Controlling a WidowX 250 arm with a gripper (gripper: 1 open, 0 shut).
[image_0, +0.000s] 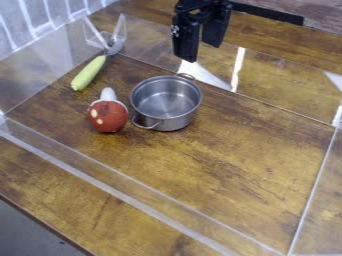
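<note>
My black gripper hangs at the top centre of the camera view, open, above and behind a steel pot with two handles. Just left of the pot sits a red round object with pale spots, with a white piece behind it. A yellow-green corn-like object lies at the back left.
Clear panels border the wooden table on several sides. A grey object stands at the back left, by a wall with a white brick pattern. The front and right of the table are clear.
</note>
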